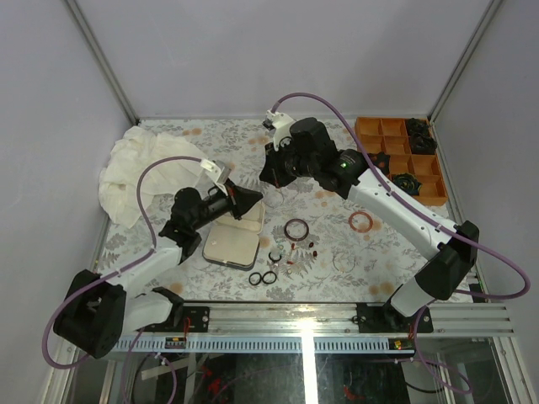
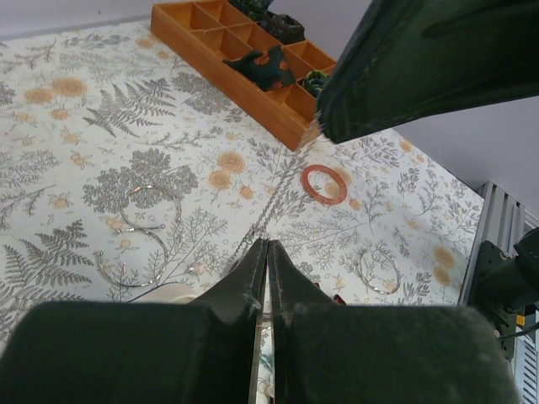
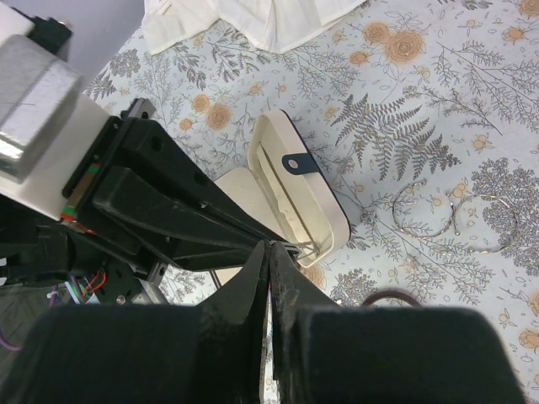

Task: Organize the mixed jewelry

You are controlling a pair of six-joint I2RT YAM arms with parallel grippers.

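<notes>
The open cream jewelry box [image 1: 232,245] lies left of the table's middle; its lid [image 3: 303,181] shows in the right wrist view. Over the box my left gripper [image 1: 259,197] is shut with a thin silver chain between its fingers. My right gripper [image 1: 278,184], also shut and holding the same thin chain, hangs just beside the left one, above the table. Right of the box are a dark red bangle [image 1: 296,230], small black rings [image 1: 262,278] and several tiny red pieces [image 1: 313,250]. An orange bangle [image 1: 360,221] lies farther right. Thin silver bangles [image 2: 139,240] show in the left wrist view.
A wooden compartment tray [image 1: 394,139] with dark bundles in some sections stands at the back right. A white cloth [image 1: 143,172] is heaped at the back left. Both grippers come close together over the middle.
</notes>
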